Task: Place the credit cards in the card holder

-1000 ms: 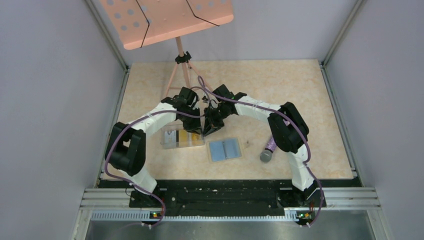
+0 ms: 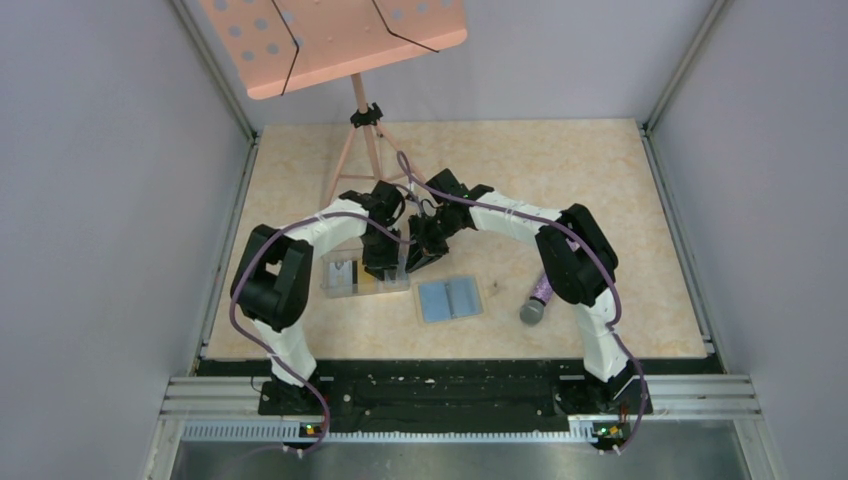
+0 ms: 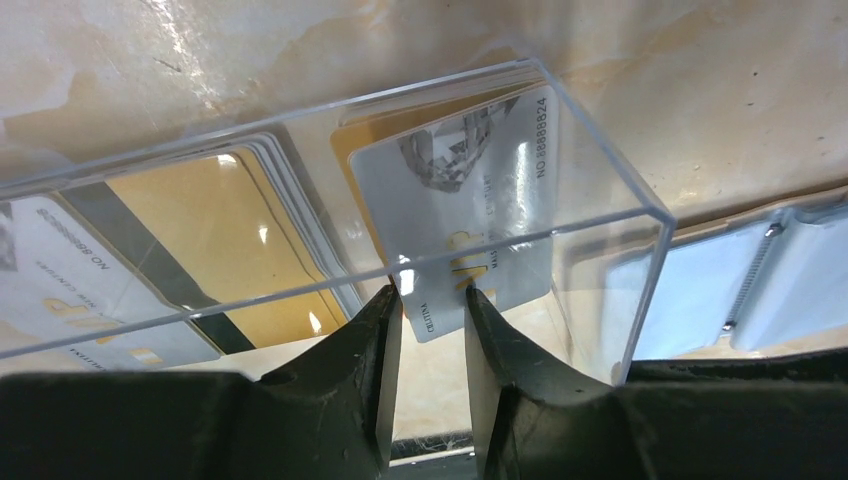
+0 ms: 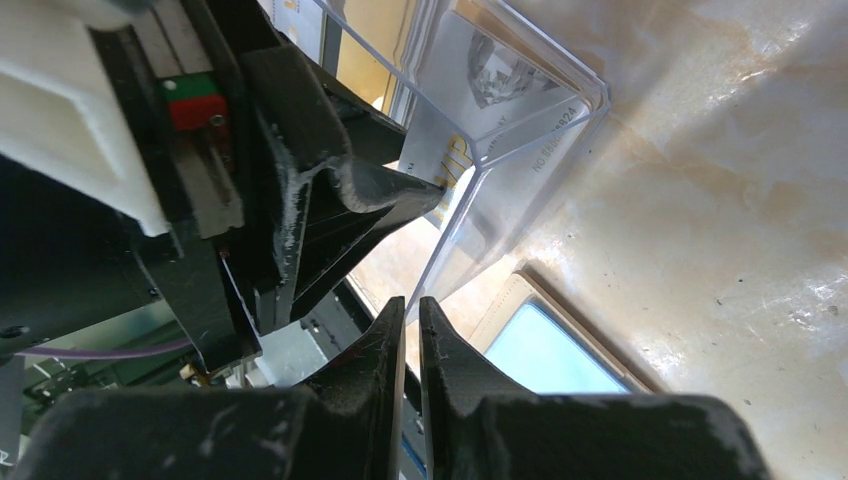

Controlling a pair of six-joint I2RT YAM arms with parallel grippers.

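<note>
The clear box (image 2: 340, 292) holds stacks of credit cards. At its right end in the left wrist view, a silver card (image 3: 475, 190) leans over a gold card (image 3: 357, 135). My left gripper is open at that card's lower edge, its fingertips apart on the box's near side. In the right wrist view the tips of my right gripper are close together at the box's corner. The clear edge runs down to them; whether they clamp it cannot be told. A pale blue card holder (image 2: 448, 299) lies open, with no card visible on it.
Further left in the box are gold cards (image 3: 225, 235) and more silver cards (image 3: 70, 270). A purple microphone-like object (image 2: 537, 302) lies to the right. A pink stand (image 2: 363, 95) rises behind. The table's right side is mostly free.
My left arm's elbow has swung right and its gripper has shifted slightly left and downward in the top view. The right arm, the box and the card holder look unmoved.
</note>
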